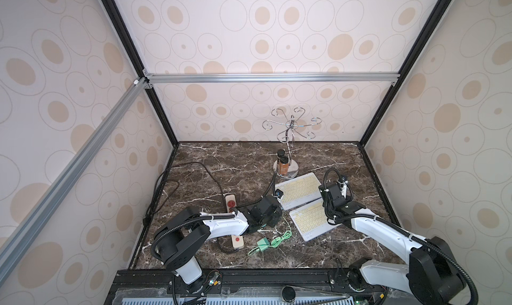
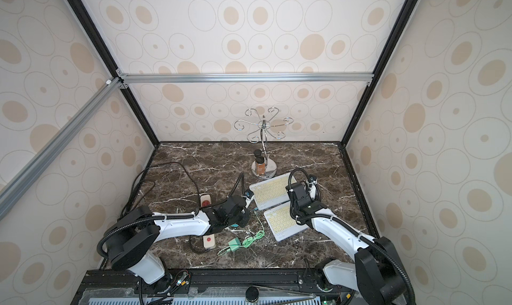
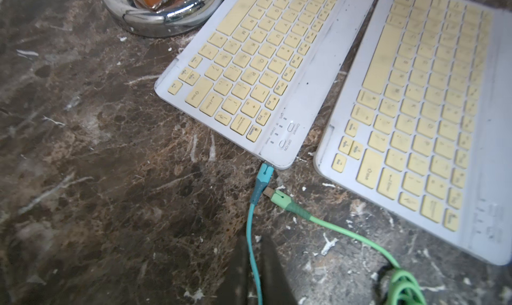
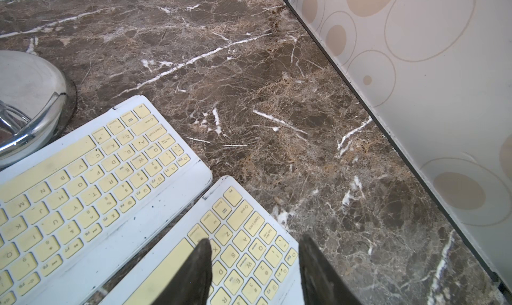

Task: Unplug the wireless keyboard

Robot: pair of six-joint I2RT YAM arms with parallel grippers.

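Observation:
Two white keyboards with cream keys lie side by side: the far keyboard (image 3: pixel 250 64) and the near keyboard (image 3: pixel 416 129). A teal cable's plug (image 3: pixel 264 174) meets the far keyboard's short edge; how deep it sits is not visible. Beside it lies a green cable's connector (image 3: pixel 285 201), its metal tip bare. At the bottom of the left wrist view, my left gripper has blurred fingers close together, the teal cable (image 3: pixel 249 225) running along the narrow gap; whether they grip it is unclear. My right gripper stands open above the near keyboard, nothing between its fingers.
A metal stand (image 1: pixel 290 166) with a small brown bottle (image 1: pixel 283 167) stands behind the far keyboard. A power strip (image 1: pixel 238 242) lies under the left arm. The coiled green cable (image 1: pixel 280 240) and green adapter (image 1: pixel 263 244) rest in front. Table room is free at the right.

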